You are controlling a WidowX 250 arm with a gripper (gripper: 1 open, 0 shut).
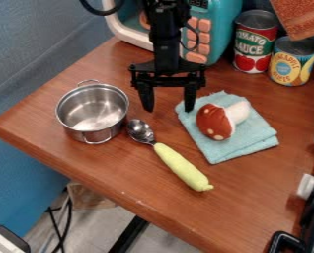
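Observation:
My black gripper hangs above the table's middle, open, its two fingers apart with nothing seen between them. Left of it sits a steel pot. Below it a metal spoon lies beside a pale yellow corn-like object. To the right, a folded light blue cloth holds a red-and-white mushroom-like toy.
A tomato sauce can and a yellow can stand at the back right, near a teal appliance. A black appliance lines the right edge. The table's front left is clear.

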